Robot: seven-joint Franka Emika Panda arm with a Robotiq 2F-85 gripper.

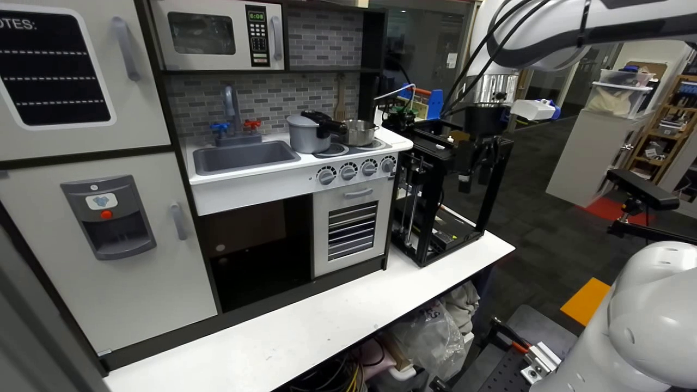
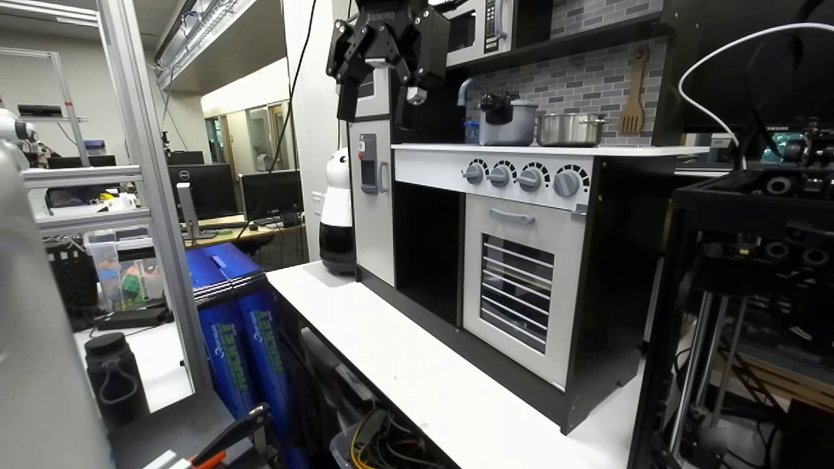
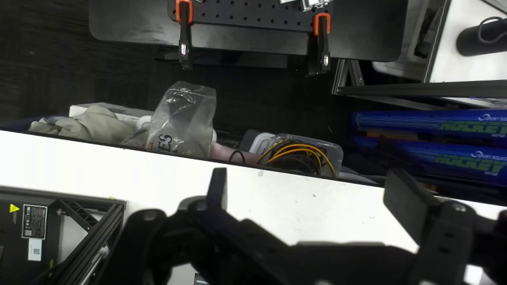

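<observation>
My gripper (image 1: 475, 176) hangs pointing down at the right of exterior view 1, in front of the black frame machine. In exterior view 2 the gripper (image 2: 376, 98) is at the top, its fingers apart. The wrist view shows the open gripper over the white table (image 3: 294, 202), nothing between its fingers. Two pots stand on the toy kitchen's stove: a grey lidded pot (image 1: 307, 134) with a black handle and a metal pot (image 1: 359, 133). The oven door (image 1: 350, 228) is closed. A grey sink (image 1: 245, 157) lies left of the stove.
A black frame machine (image 1: 451, 196) stands right of the kitchen. A wooden spatula (image 2: 634, 98) hangs on the brick-patterned back wall. Beneath the table edge are a plastic bag (image 3: 183, 121) and a bin of cables (image 3: 304, 156). The white tabletop strip before the kitchen is clear.
</observation>
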